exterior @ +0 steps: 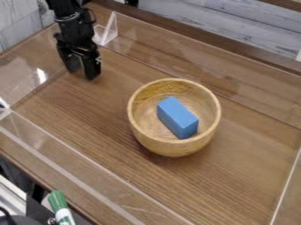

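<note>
My gripper [80,61] is a small dark arm end at the upper left of the table, low over or on the wood; whether its fingers are open or shut is too small and dark to tell. A light wooden bowl [144,132] sits right of centre, with a blue block [177,117] inside it.
The wooden table [106,167] is mostly bare around the bowl. Its left edge runs along the lower left, where a green and white object [58,206] shows beyond it. A pale strip stands near the gripper at the top.
</note>
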